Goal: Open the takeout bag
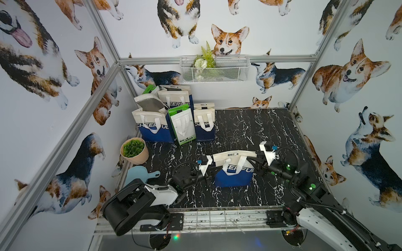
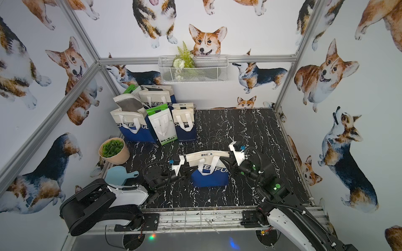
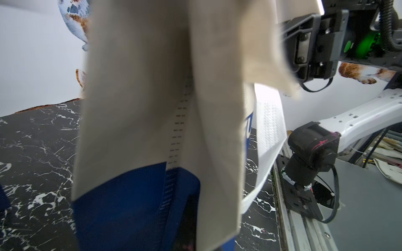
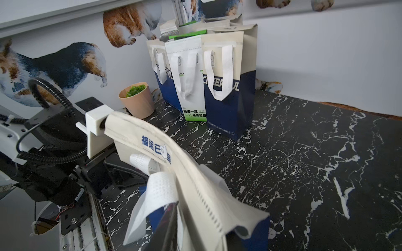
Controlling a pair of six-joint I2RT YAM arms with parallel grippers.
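The takeout bag point(image 1: 232, 175), cream on top and blue below with white handles, stands at the front middle between both grippers, its printed top band point(image 4: 146, 142) folded flat. My left gripper point(image 1: 213, 170) is at the bag's left end; in the left wrist view the cream side gusset point(image 3: 138, 104) fills the view. My right gripper point(image 1: 255, 162) reaches onto the upper right part of the bag, near the handle; in the right wrist view a dark finger sits low by the white strap. Whether either gripper holds fabric is hidden.
Several standing bags point(image 1: 152, 131) crowd the back left. A potted plant point(image 1: 134, 152) and a light-blue scoop point(image 1: 136, 175) lie at the left. The back right of the marble table point(image 1: 259, 125) is clear.
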